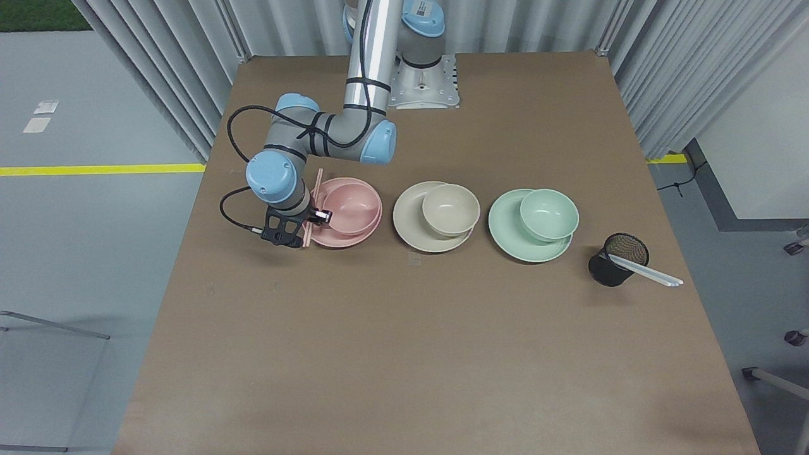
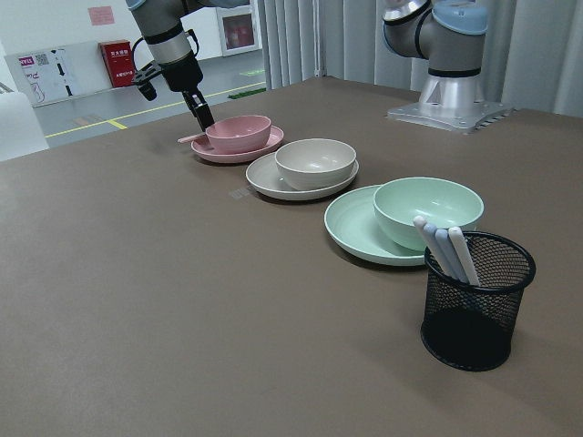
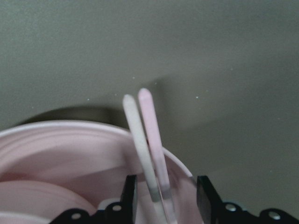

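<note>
A pair of light pink chopsticks (image 3: 153, 131) lies across the left edge of the pink plate (image 1: 337, 239), beside the pink bowl (image 1: 351, 203) on that plate. My gripper is over the plate's edge, fingers open, one on each side of the chopsticks in the wrist view. In the left view it sits low at the far side of the pink dishes, partly hidden by them.
A cream bowl (image 1: 451, 208) on its plate and a green bowl (image 1: 549, 215) on its plate stand to the right. A black mesh holder (image 2: 467, 328) with white chopsticks stands at the far right. The near table half (image 1: 425, 356) is clear.
</note>
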